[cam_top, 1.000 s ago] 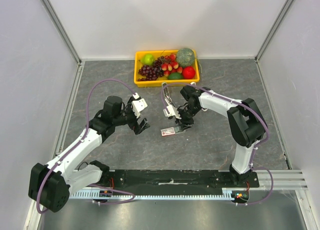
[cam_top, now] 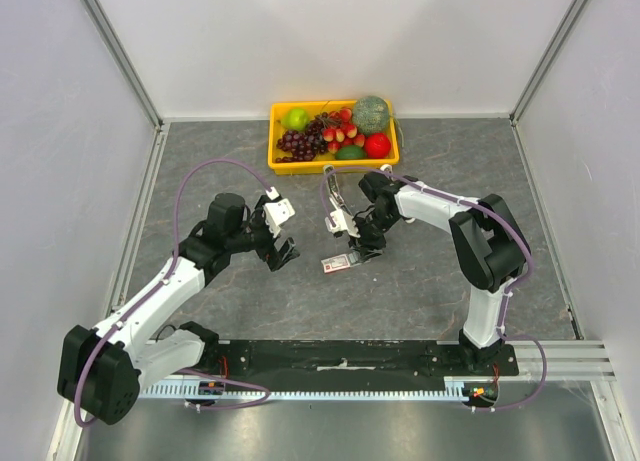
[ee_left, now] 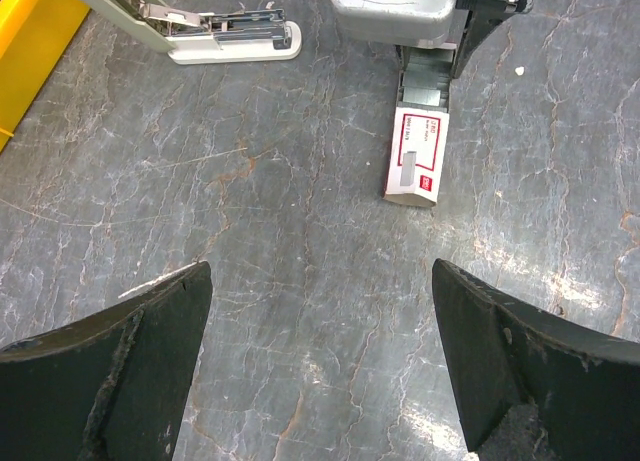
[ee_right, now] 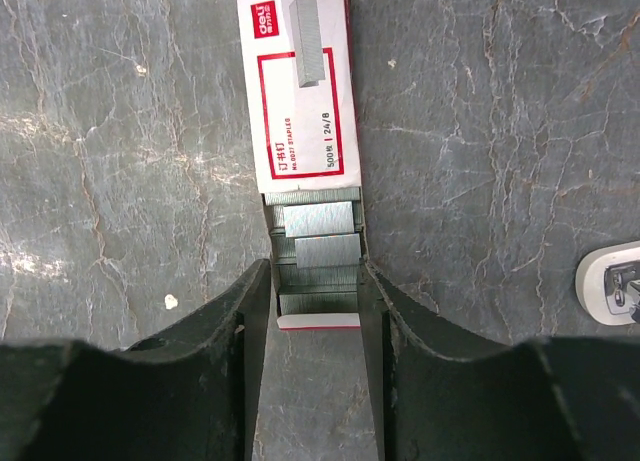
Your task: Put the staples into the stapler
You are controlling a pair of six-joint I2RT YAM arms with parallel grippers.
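The staple box [ee_right: 300, 121] lies on the grey table with its inner tray slid out, showing staple strips [ee_right: 326, 249] in rows; two loose strips rest on top of the rows. My right gripper is down at the tray, its fingertips over the strips, part open; whether anything is between them is unclear. The stapler [ee_left: 225, 43] lies opened behind the box, seen in the left wrist view and partly at the right edge of the right wrist view. My left gripper stands open to the left of the box, nothing between its fingers.
A yellow fruit basket [cam_top: 280, 161] stands at the back, behind the stapler. The table is clear at the front centre and far sides.
Little visible change in the top view; the right gripper stays at the staple box and the left arm has not moved.
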